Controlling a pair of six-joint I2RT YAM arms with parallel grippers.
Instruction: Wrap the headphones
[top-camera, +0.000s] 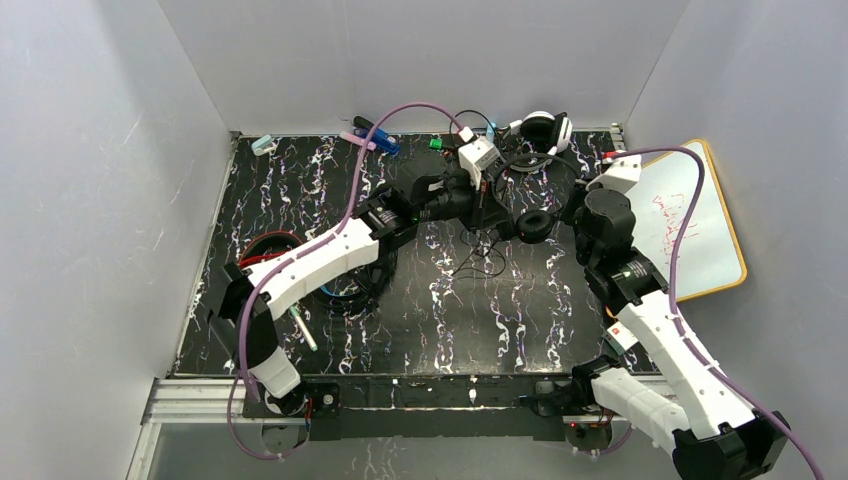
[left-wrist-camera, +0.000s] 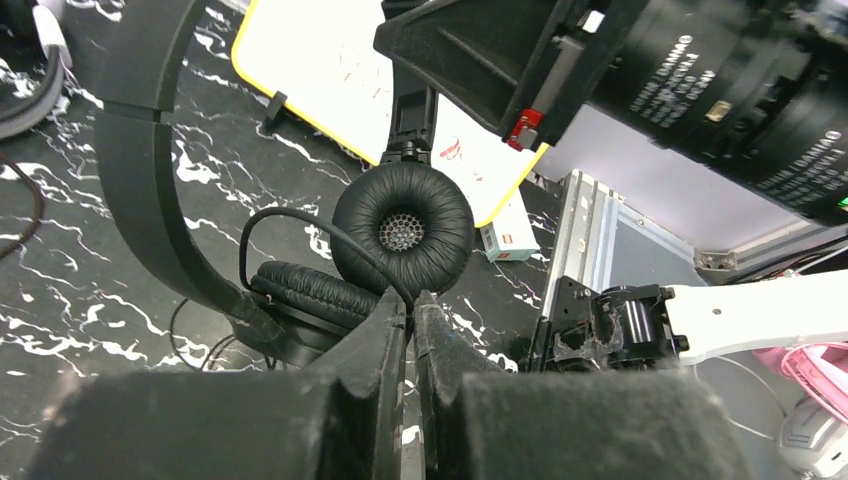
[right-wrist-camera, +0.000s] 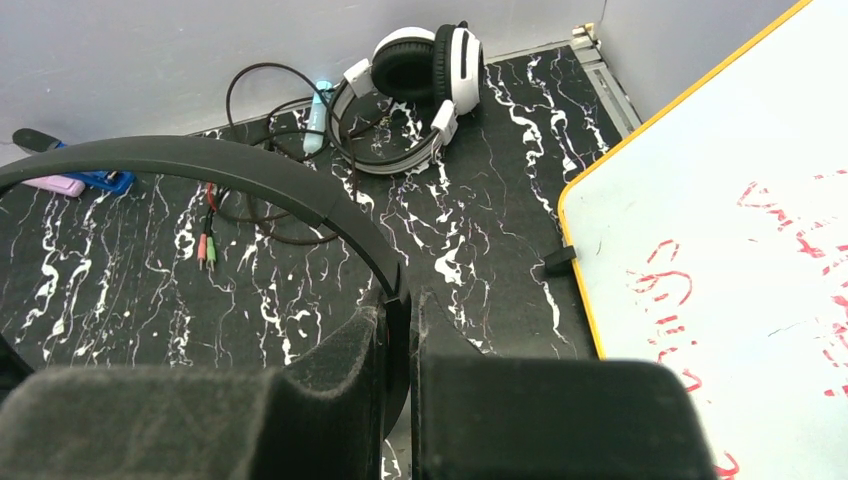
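Black headphones hang in the air at centre right of the top view, their padded ear cups (top-camera: 535, 225) low and the band (right-wrist-camera: 180, 150) arched above. My right gripper is shut on the band at one side. My left gripper is shut at the lower ear cup in the left wrist view, with the thin black cable (left-wrist-camera: 335, 232) running into its fingertips; the other cup (left-wrist-camera: 400, 230) faces that camera. More cable loops lie on the dark marble table below.
White headphones (right-wrist-camera: 463, 70) lie at the back with tangled cables. A whiteboard (top-camera: 700, 220) stands on the right. Coiled black items (top-camera: 350, 295) lie at left, a small box (top-camera: 620, 340) at front right. The front middle is fairly clear.
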